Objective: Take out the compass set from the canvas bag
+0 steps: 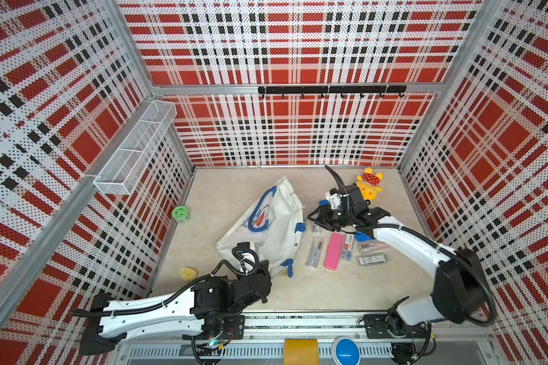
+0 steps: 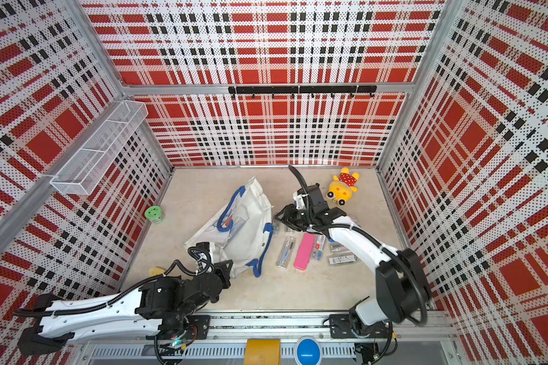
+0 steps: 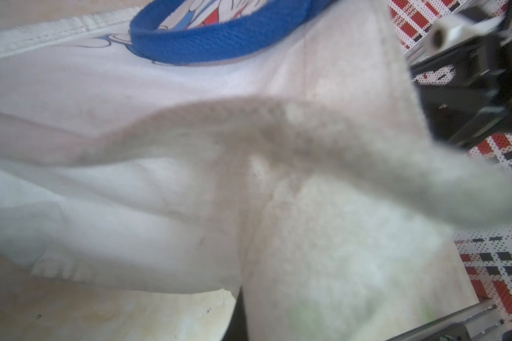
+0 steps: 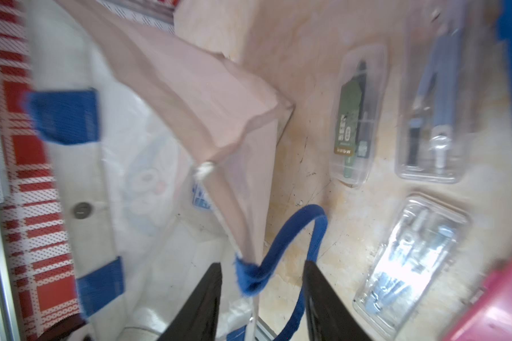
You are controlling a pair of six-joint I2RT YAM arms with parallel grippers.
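Observation:
The white canvas bag (image 1: 280, 225) with blue handles (image 2: 229, 210) slumps on the table's left-centre, with a clear case showing faintly inside. My left gripper (image 1: 252, 264) is at its front end, looking shut; in the left wrist view pale fabric hides most of it. My right gripper is part open, over the bag's right edge and a blue strap, nothing visibly held. Clear cases of compasses and stationery (image 4: 438, 113) lie right of the bag, beside a pink case (image 1: 332, 250).
A yellow plush toy (image 2: 342, 188) lies at back right, clear cases under the right arm. A green spool (image 1: 180, 213) and a small yellow object (image 1: 187, 273) sit on the left. A wire basket (image 1: 131, 158) hangs on the left wall.

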